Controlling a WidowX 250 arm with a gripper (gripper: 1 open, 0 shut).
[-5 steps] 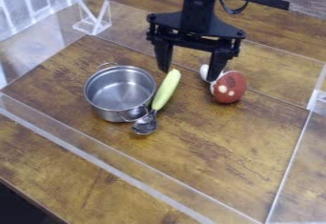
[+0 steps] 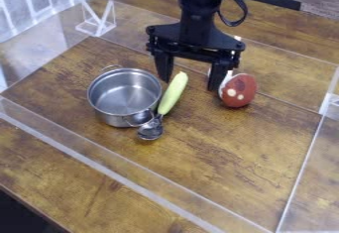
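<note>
My black gripper (image 2: 188, 62) hangs over the middle of the table, open, its two fingers spread wide. Below and left of it is a steel pot (image 2: 123, 96). A pale green elongated vegetable (image 2: 172, 92) lies right of the pot, with a shiny metal utensil (image 2: 151, 129) at its lower end. A red object with light spots (image 2: 239, 93) lies to the right, beside a white item (image 2: 225, 78) that is partly hidden behind it and my gripper.
The wooden table (image 2: 239, 177) is clear across the front and along the left. A pale raised edge borders the back left and the right side.
My gripper has shifted slightly over the last second, staying open above the objects. The objects on the table look unmoved.
</note>
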